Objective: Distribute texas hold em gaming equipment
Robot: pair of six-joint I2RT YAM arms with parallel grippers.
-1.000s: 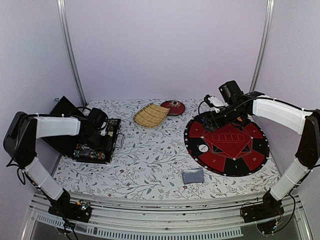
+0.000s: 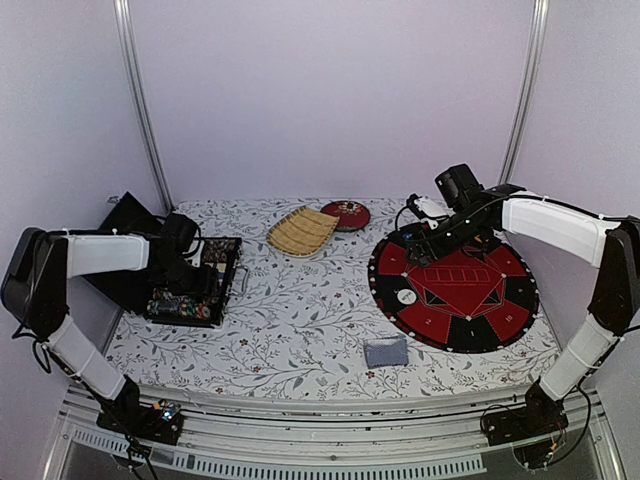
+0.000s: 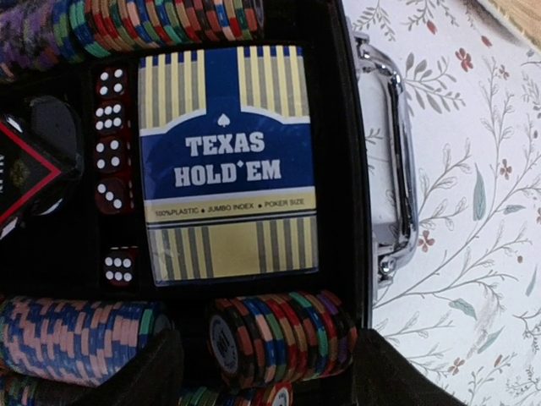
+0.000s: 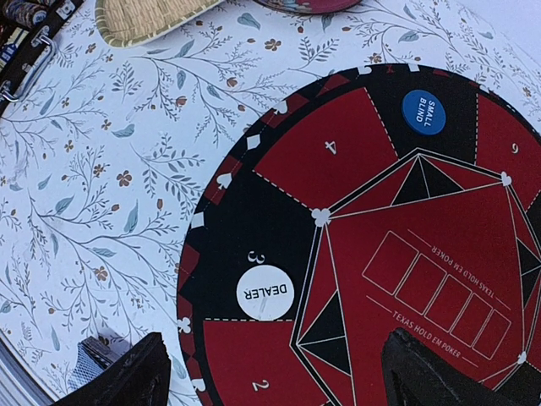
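My left gripper hovers over the open poker case (image 2: pixel 222 290), its fingers spread on either side of a short chip stack (image 3: pixel 283 338) without visible contact. A boxed card deck (image 3: pixel 228 165) marked Texas Hold'em lies in the case beside a column of dark red dice (image 3: pixel 113 152). Longer rows of chips (image 3: pixel 80 338) fill other slots. Over the round red and black mat (image 2: pixel 430 325), my right gripper is open and empty. The dealer button (image 4: pixel 265 293) rests in the segment numbered 3, the blue small blind button (image 4: pixel 423 112) near the far rim.
At the back stand a woven basket (image 2: pixel 300 232) and a round red item (image 2: pixel 346 215). A small grey patterned block (image 2: pixel 386 351) lies left of the mat's front. The case's metal handle (image 3: pixel 397 152) juts rightward. The cloth between case and mat is mostly clear.
The left arm has shifted slightly left above the case over the last second. The right arm stays nearly still, and the things on the table are where they were.
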